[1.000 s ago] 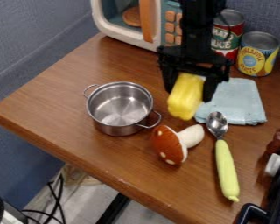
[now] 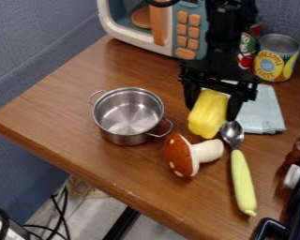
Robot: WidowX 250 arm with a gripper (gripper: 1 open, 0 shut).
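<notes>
The black gripper (image 2: 219, 91) reaches down from the top at the right of centre, around a yellow object (image 2: 208, 113) that hangs from it or rests just under it; the fingers are on either side of its upper part. A steel pot (image 2: 127, 112) stands to the left. A mushroom (image 2: 184, 156) with an orange cap, a spoon (image 2: 232, 130) and a long pale yellow-green object (image 2: 243, 182) lie below the gripper.
A toy microwave (image 2: 153, 23) and cans (image 2: 276, 58) stand at the back. A pale blue cloth (image 2: 262, 114) lies right of the gripper, dark items (image 2: 287, 220) at the right edge. The table's left part (image 2: 59, 117) is otherwise clear.
Since one second ago the gripper and yellow object have moved slightly right and down, the object now lying closer to the spoon and mushroom. Little differs from a second ago.
</notes>
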